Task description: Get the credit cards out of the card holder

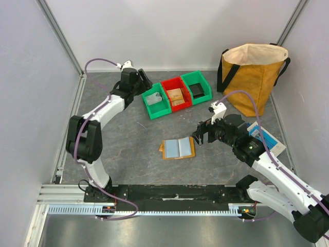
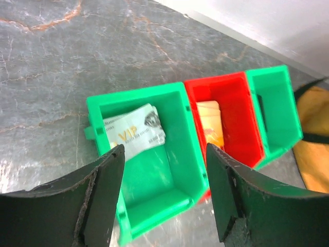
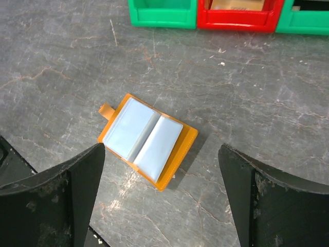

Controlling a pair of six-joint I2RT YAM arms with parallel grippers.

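Observation:
The card holder [image 1: 179, 148] lies opened flat on the table, orange with two pale inner panels; the right wrist view shows the same holder [image 3: 143, 139] from above, no card visibly sticking out of its panels. A white card printed VIP [image 2: 134, 129] rests in the near-left green bin [image 2: 180, 200], leaning against its wall. Above that bin my left gripper stands open, fingers apart and empty. My right gripper is open too, hovering by the holder's right side without touching it.
Next to the green bin stands a red bin [image 1: 180, 106] holding tan cards [image 1: 176, 95], then another green bin [image 1: 205, 96] with a dark item [image 1: 196, 90]. A yellow tote bag [image 1: 253, 77] and a blue-white sheet [image 1: 267, 139] occupy the right. Left of the holder, the table is clear.

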